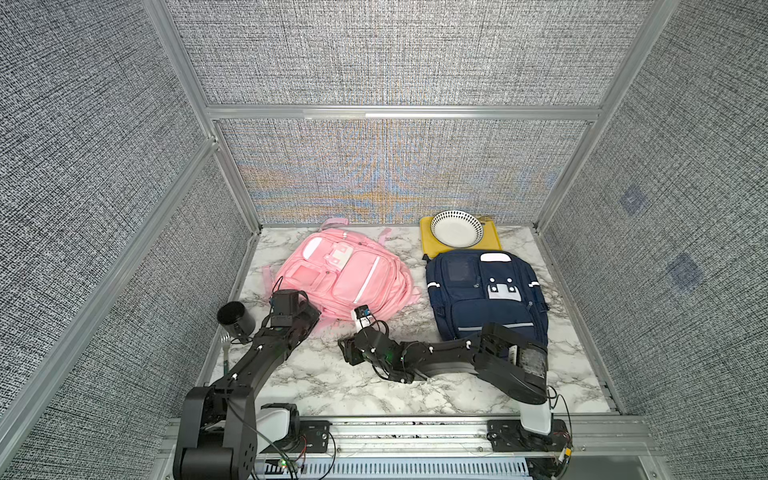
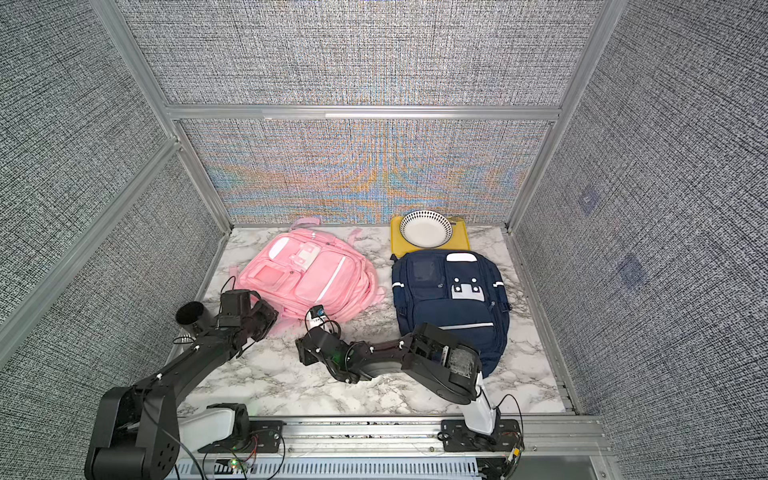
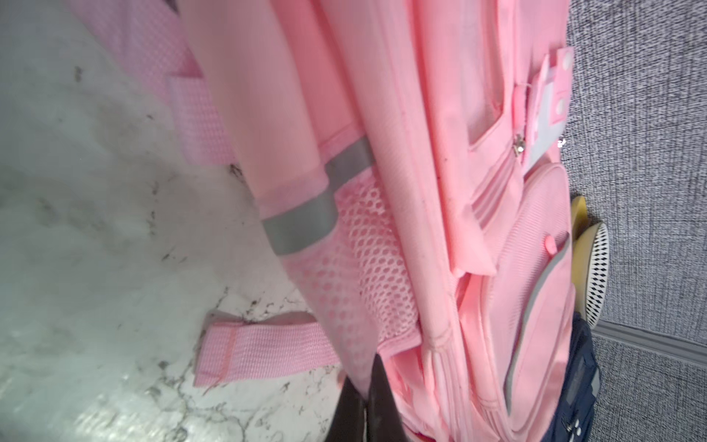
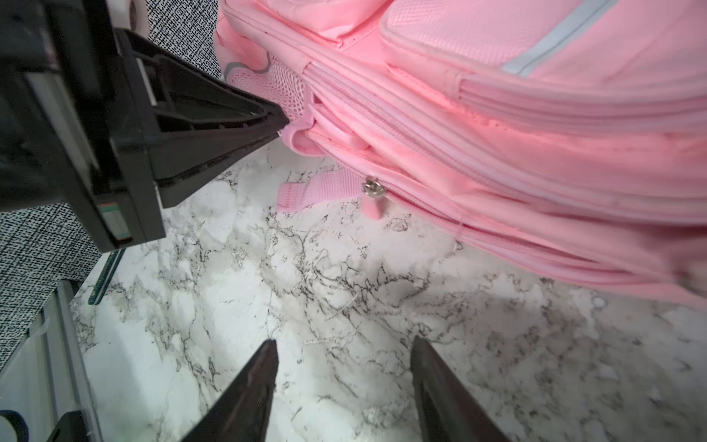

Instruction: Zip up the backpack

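The pink backpack [image 1: 344, 276] [image 2: 308, 272] lies on the left of the table. My left gripper is shut at its side, with the edge of the mesh side pocket [image 3: 346, 309] pulled to a point between its fingertips. Low along the bag's near side, a zipper pull [image 4: 372, 199] on a pink tab hangs from a zip track. My right gripper stands open over bare marble just in front of that pull, nothing between its fingers.
A navy backpack [image 1: 460, 296] lies to the right, with a white plate [image 1: 457, 229] on a yellow board [image 1: 432, 248] behind it. A dark cup [image 1: 235, 317] and a fork [image 1: 226, 344] are at the left edge. Bare table lies at the front.
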